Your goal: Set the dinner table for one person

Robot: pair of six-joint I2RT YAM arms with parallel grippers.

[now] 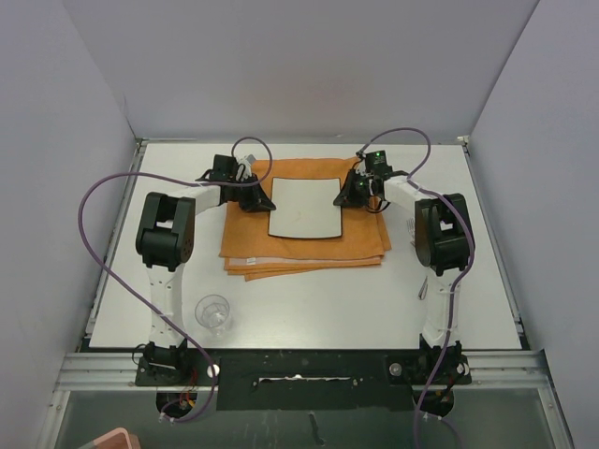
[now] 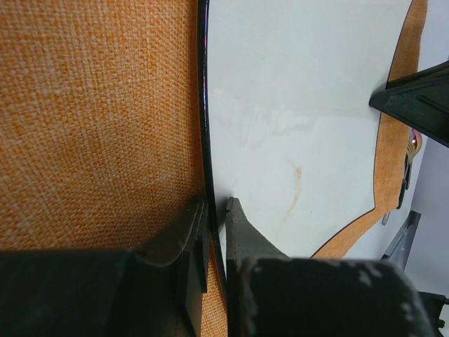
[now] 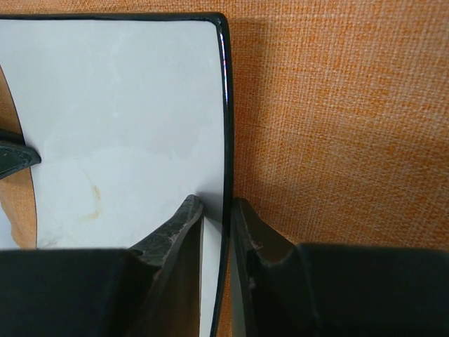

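Observation:
A square white plate (image 1: 305, 208) with a dark rim lies on stacked orange placemats (image 1: 304, 253) at the centre of the table. My left gripper (image 1: 265, 204) is at the plate's left edge, shut on that rim, as the left wrist view (image 2: 221, 210) shows close up. My right gripper (image 1: 344, 198) is at the opposite, right edge; in the right wrist view (image 3: 217, 210) its fingertips straddle or touch the dark rim, and whether they grip it is hard to tell.
A clear glass (image 1: 213, 311) stands at the front left. Cutlery (image 1: 421, 290) lies at the right, partly under the right arm. The front middle of the table is bare.

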